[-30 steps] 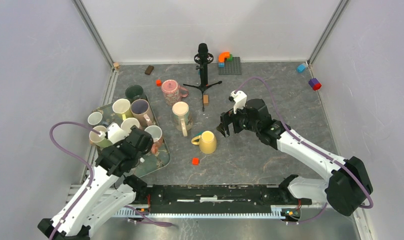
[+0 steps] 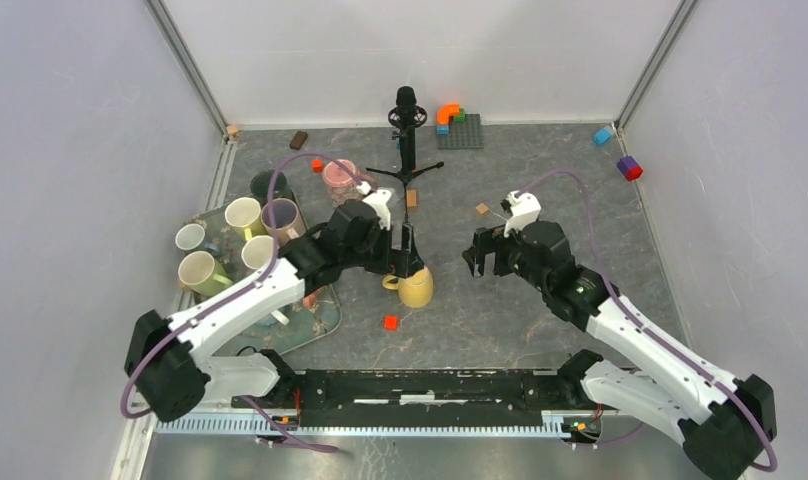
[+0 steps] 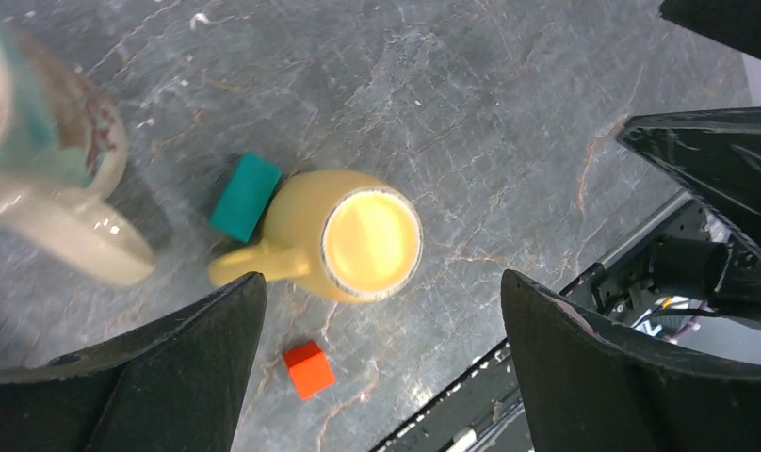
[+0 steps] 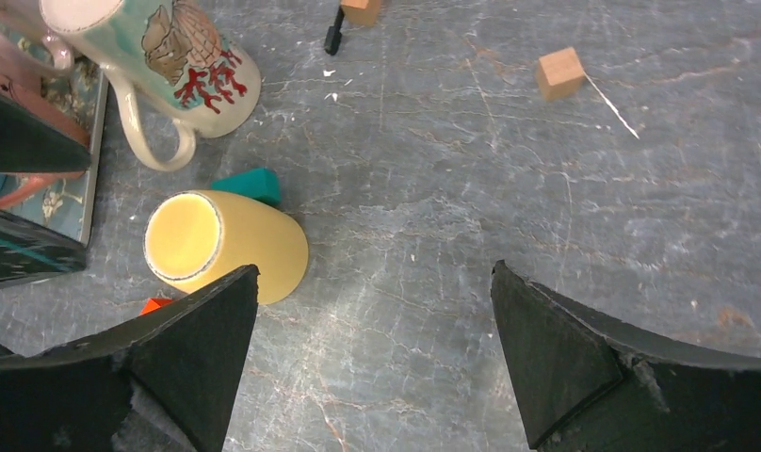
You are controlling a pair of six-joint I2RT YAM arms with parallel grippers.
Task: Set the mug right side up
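A yellow mug [image 2: 415, 288] lies on the grey surface, its cream-rimmed round face visible in both wrist views [image 3: 348, 245] [image 4: 240, 250] and its handle pointing left. My left gripper [image 2: 400, 255] hangs open just above and behind it, fingers apart with nothing between them. My right gripper [image 2: 480, 255] is open and empty, right of the mug and higher than it. A taller cream and teal mug [image 4: 207, 80] stands behind the yellow one, mostly hidden by the left arm in the top view.
A teal block [image 3: 247, 193] touches or nearly touches the yellow mug. A red block [image 2: 390, 323] lies in front. A tray of mugs [image 2: 320, 325] fills the left, a black stand [image 2: 406, 150] is at the back. The right side is mostly clear.
My left arm has swung right from over the tray to above the yellow mug. My right gripper has shifted slightly to the right. The mug has not moved.
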